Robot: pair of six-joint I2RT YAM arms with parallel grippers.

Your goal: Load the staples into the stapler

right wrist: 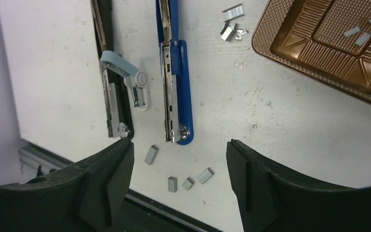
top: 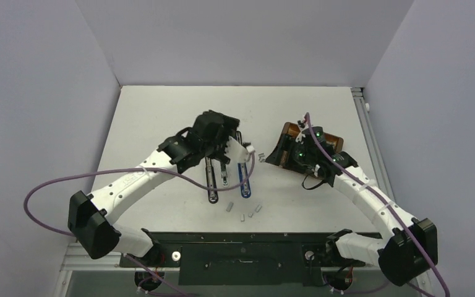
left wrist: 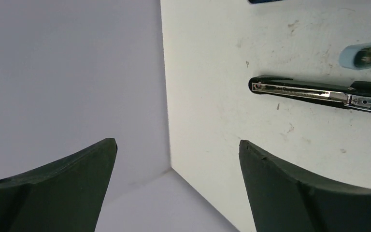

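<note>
A black stapler (right wrist: 113, 106) and a blue stapler (right wrist: 185, 92) lie lengthwise on the table, a small light-blue stapler (right wrist: 118, 63) between them. Loose staple strips (right wrist: 205, 175) lie near the front edge, others (right wrist: 233, 12) beside the tray. My left gripper is open above the staplers, with the black stapler (left wrist: 299, 92) ahead of its fingers. My right gripper hangs open over the table, left of the tray in the top view, with nothing seen between its fingers.
A brown plastic tray (right wrist: 319, 72) holding small strips sits at the right. The table's left side and back are clear. Grey walls bound the sides and back.
</note>
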